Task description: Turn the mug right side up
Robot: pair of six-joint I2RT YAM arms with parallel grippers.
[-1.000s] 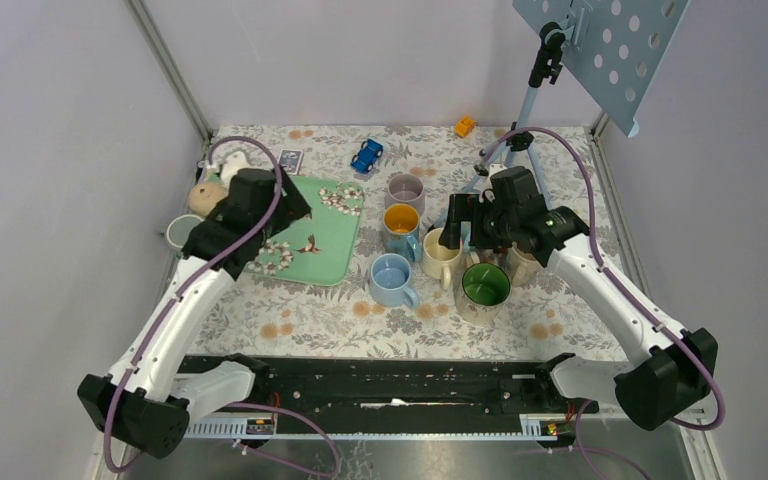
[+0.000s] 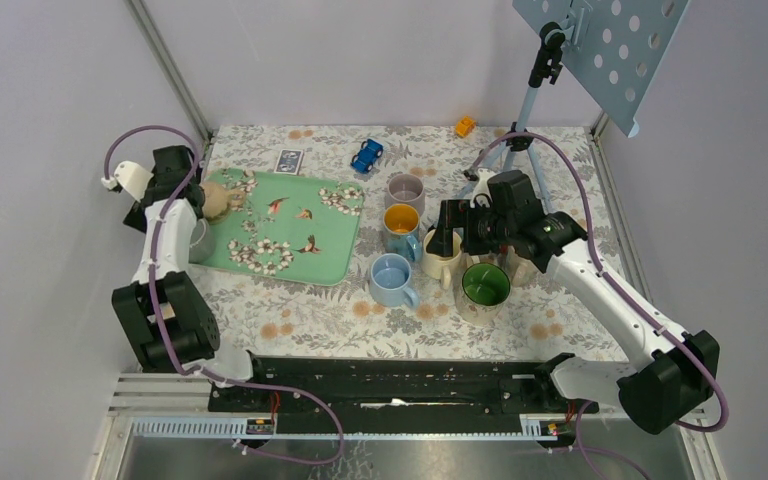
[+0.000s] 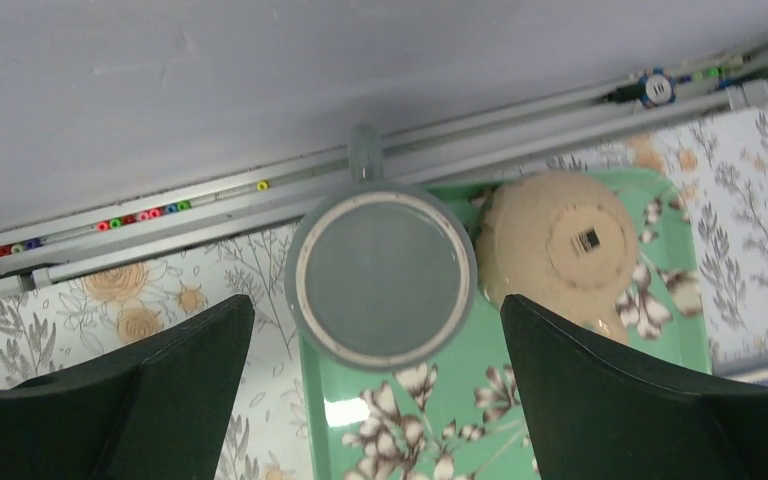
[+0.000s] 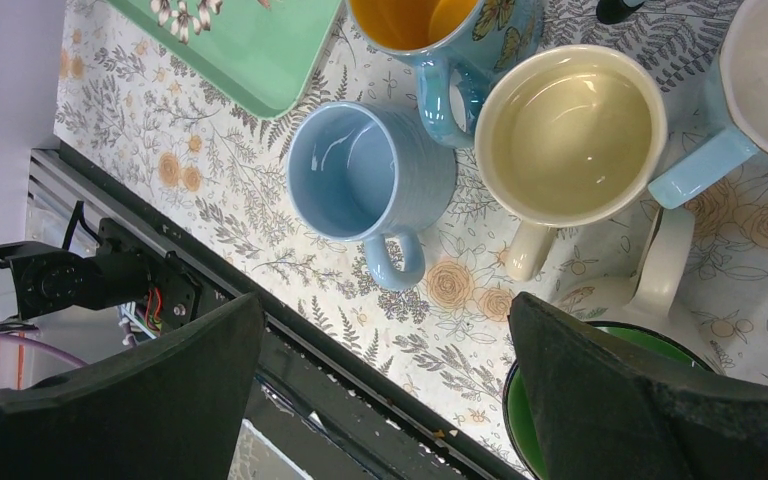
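An upside-down grey mug (image 3: 380,275) rests at the left edge of the green tray (image 2: 326,250), its base facing up and handle toward the wall, beside a beige round object (image 3: 557,225). My left gripper hovers over the mug, open, its fingers either side of it in the left wrist view. My right gripper is open above a cluster of upright mugs: light blue (image 2: 391,290), orange-lined (image 2: 401,222), cream (image 4: 570,140), green-lined (image 2: 485,295) and others.
A blue toy car (image 2: 366,155), a card pack (image 2: 289,162) and an orange toy (image 2: 465,126) lie at the back. A stand (image 2: 528,100) rises at the back right. The front strip of the table left of the mugs is clear.
My left arm has swung left from over the tray to above the upside-down mug at the wall. The right arm has barely moved.
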